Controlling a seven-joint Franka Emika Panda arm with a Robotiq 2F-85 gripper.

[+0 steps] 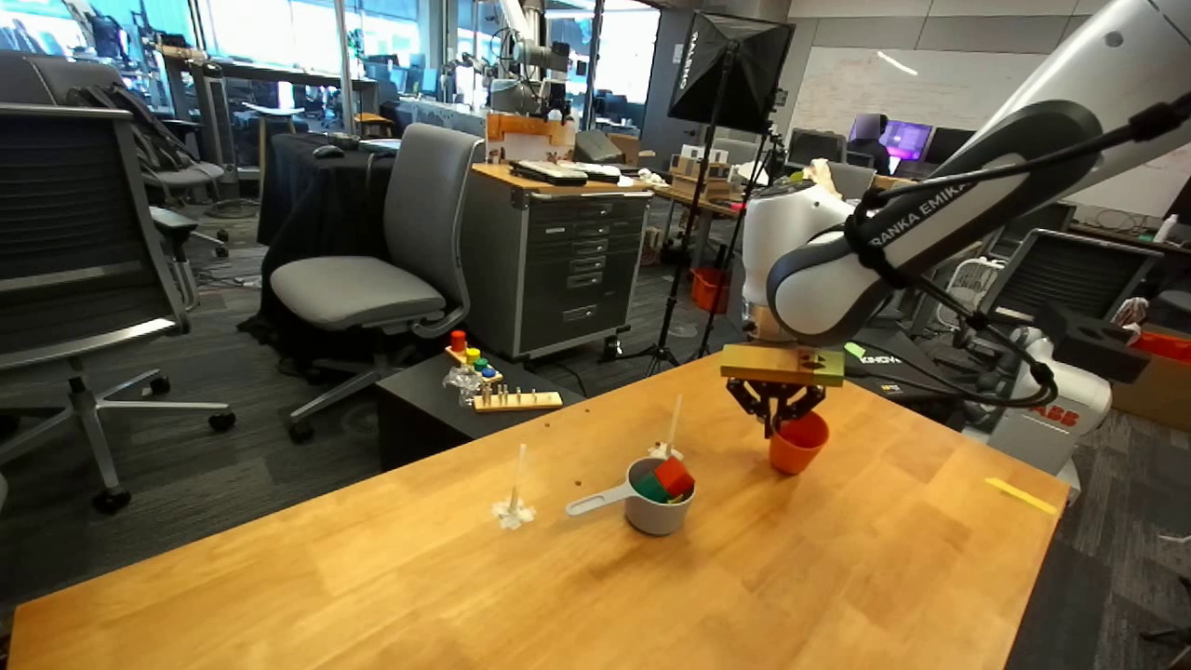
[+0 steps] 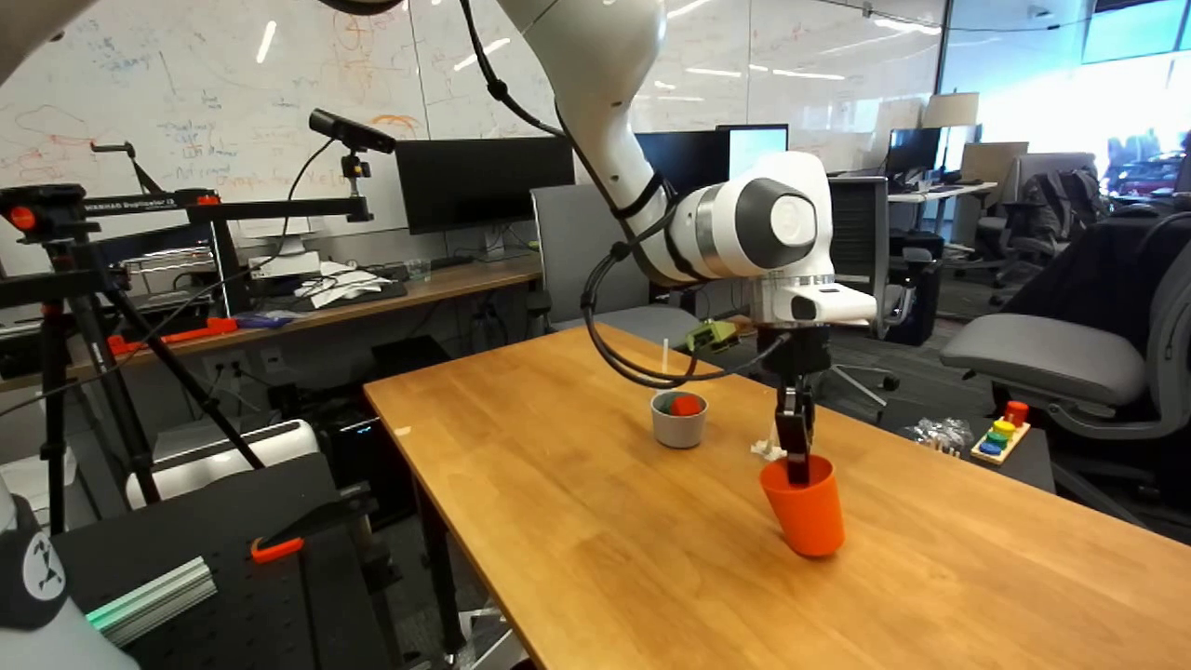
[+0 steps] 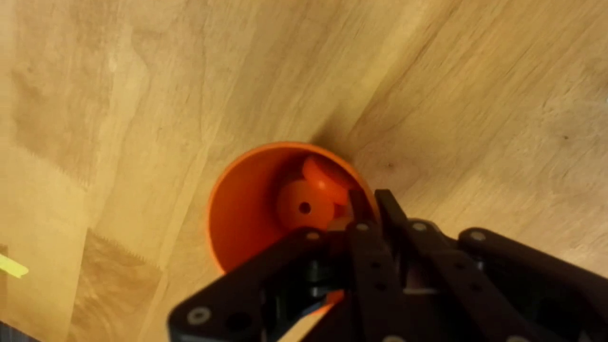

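Observation:
An orange cup tilts slightly at the table's far part, with my gripper shut on its rim. In the wrist view, one finger reaches inside the cup's wall and the other stands outside it. Orange pieces lie in the bottom of the cup, one of them round with a dark hole. Part of the interior is hidden behind the fingers. Nearer the middle of the table stands a grey measuring cup with red and green blocks in it.
Two thin upright sticks on white bases stand on the table, one to the left and one behind the measuring cup. Yellow tape marks the right side. The front of the table is bare.

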